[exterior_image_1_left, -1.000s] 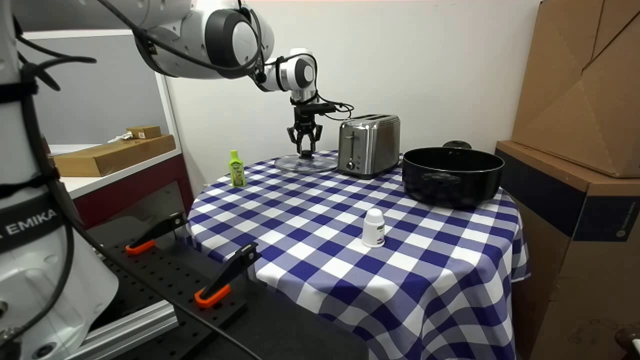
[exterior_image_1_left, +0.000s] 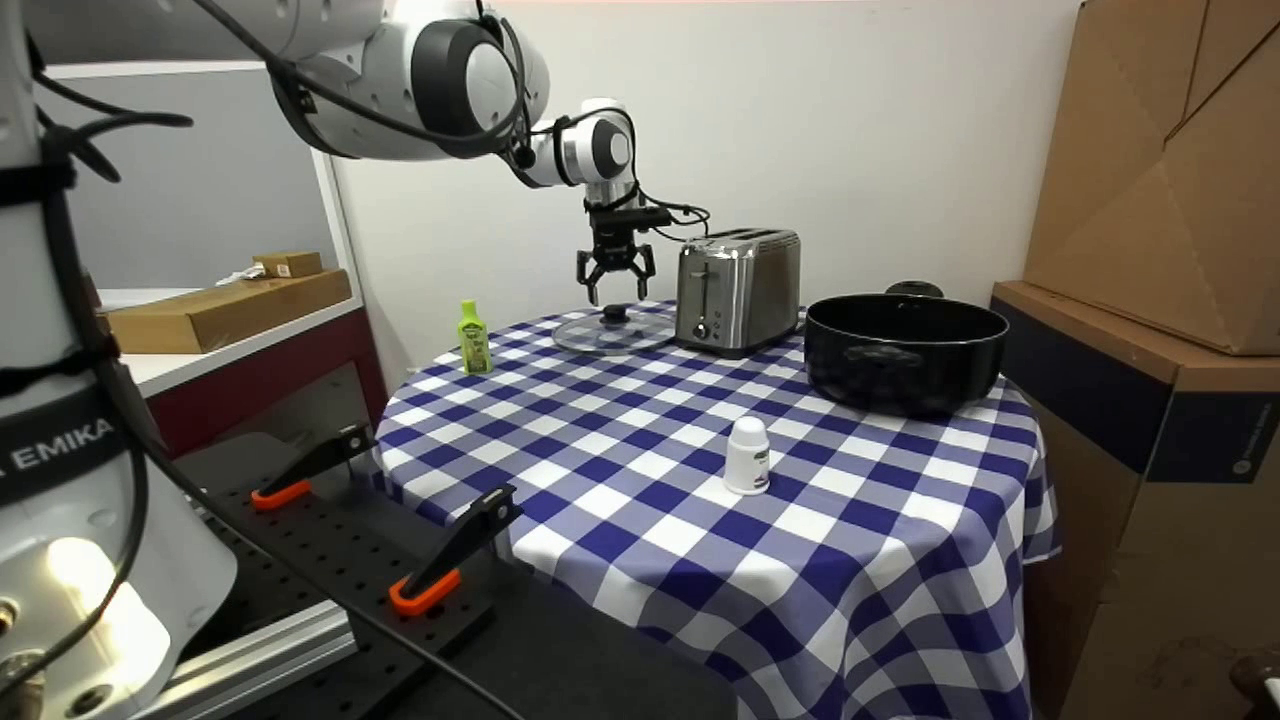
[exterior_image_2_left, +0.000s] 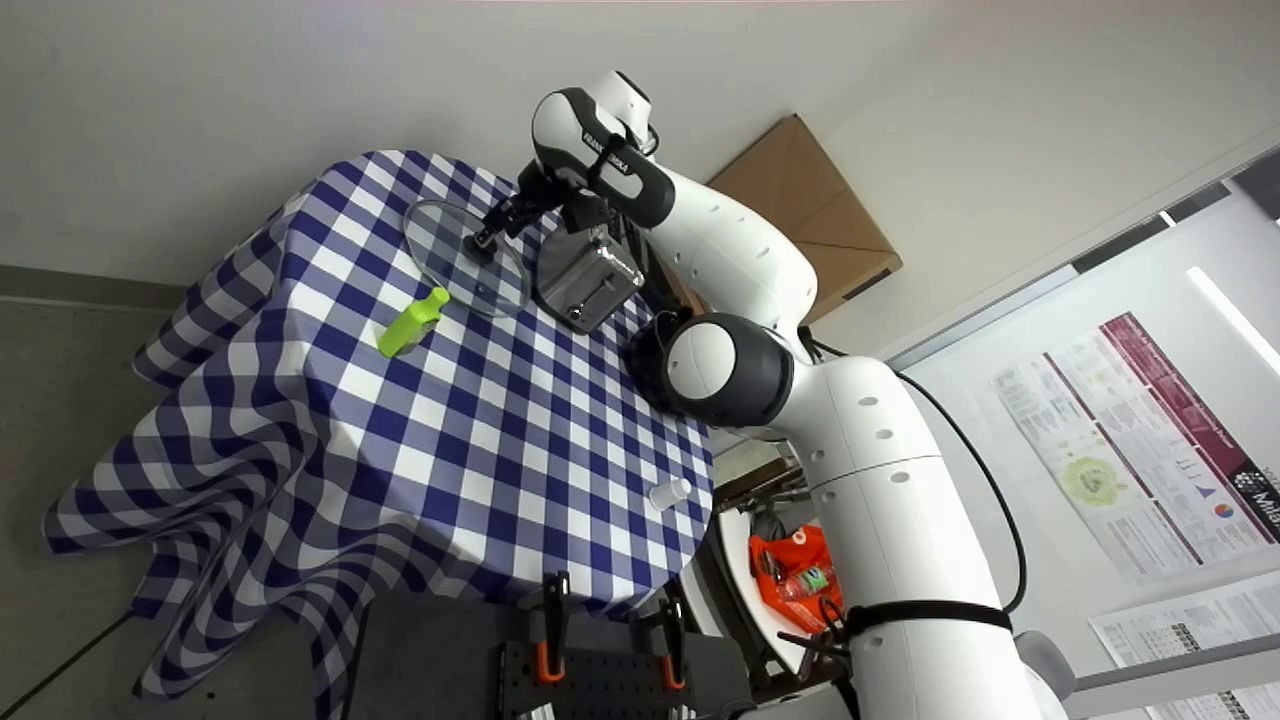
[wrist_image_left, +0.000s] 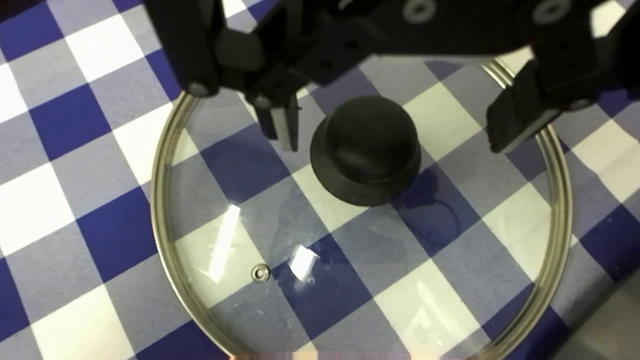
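A round glass lid (wrist_image_left: 288, 210) with a metal rim lies flat on the checkered tablecloth, its black knob (wrist_image_left: 372, 144) in the middle. Over that knob my gripper stands open, with the knob seen between the spread fingers and nearer to the left one in the wrist view. In exterior view 1 the gripper (exterior_image_1_left: 618, 298) has its fingertips just above the lid (exterior_image_1_left: 600, 336). A black pot (exterior_image_1_left: 906, 360) without a cover stands at the table's right side, and its inside bottom is hidden.
Close to the lid on its right is a silver toaster (exterior_image_1_left: 738, 294). A green bottle (exterior_image_1_left: 474, 338) stands at the left edge, and a white bottle (exterior_image_1_left: 747, 456) near the front right. Between them the tablecloth (exterior_image_1_left: 600, 456) is clear.
The fingers were close in at the knob a second ago; now they are spread wide. The lid sits slightly lower and further right in exterior view 1.
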